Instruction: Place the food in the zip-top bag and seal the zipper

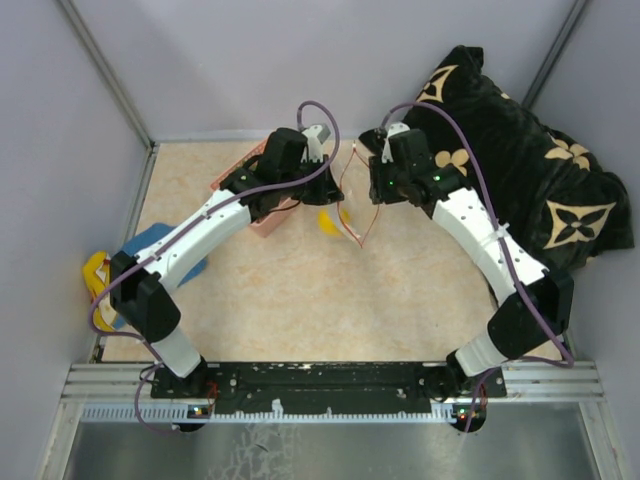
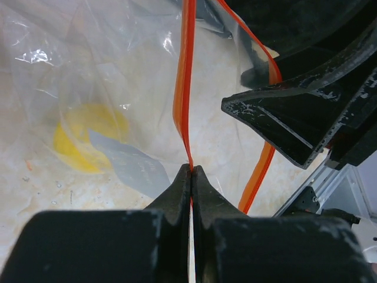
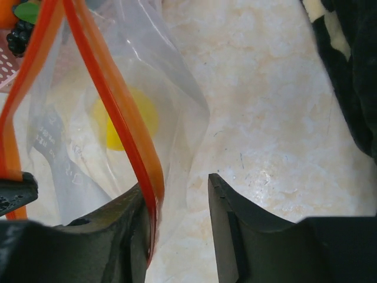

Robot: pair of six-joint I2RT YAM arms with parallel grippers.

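A clear zip top bag with an orange-red zipper rim hangs between my grippers, its mouth spread into a diamond. Inside it rests a yellow food piece, blurred by the plastic; the right wrist view also shows this yellow food. My left gripper is shut on one side of the orange rim. The right gripper stands part open: the opposite rim runs along its left finger, while its right finger is clear of the bag.
A pink basket of food lies behind the left arm. Dark patterned cloth is heaped at the right. Blue cloth and a yellow item lie at the left. The front of the table is bare.
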